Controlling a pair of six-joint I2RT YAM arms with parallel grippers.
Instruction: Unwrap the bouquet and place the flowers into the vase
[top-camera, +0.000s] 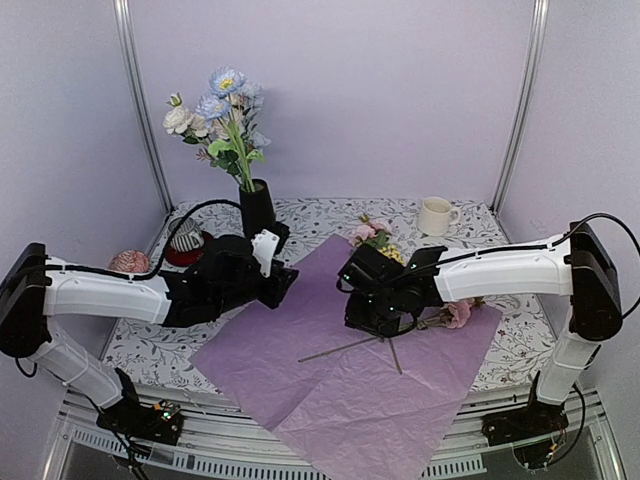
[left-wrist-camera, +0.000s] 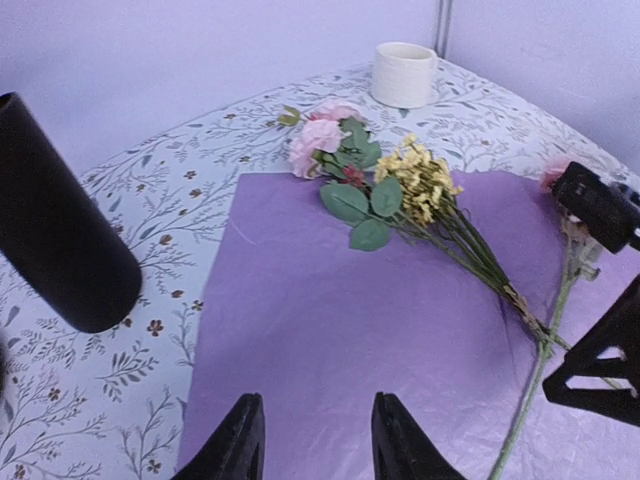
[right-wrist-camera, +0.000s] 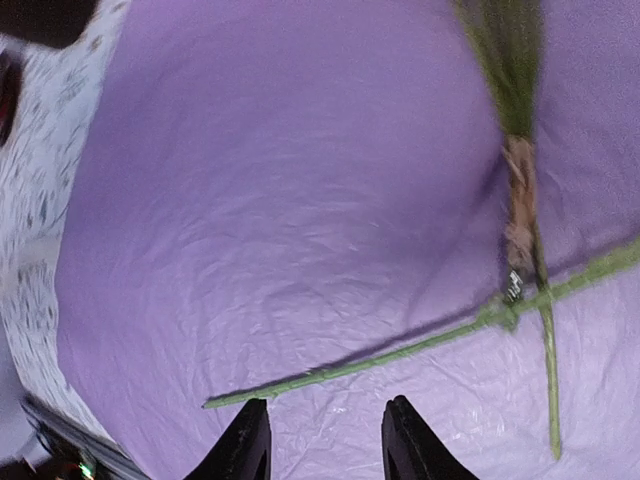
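A black vase stands at the back left, holding blue and white flowers. On the purple paper lies a bunch of pink and yellow flowers, its stems crossing the long green stem of another pink flower. My left gripper is partly open and empty, over the paper's left side near the vase. Above the crossed stems hovers my right gripper, its fingers apart with nothing between them. From above, the right arm covers part of the bunch.
A white mug is at the back right. Left of the vase, a striped cup sits on a red saucer, with a patterned round object nearby. The front of the paper is clear.
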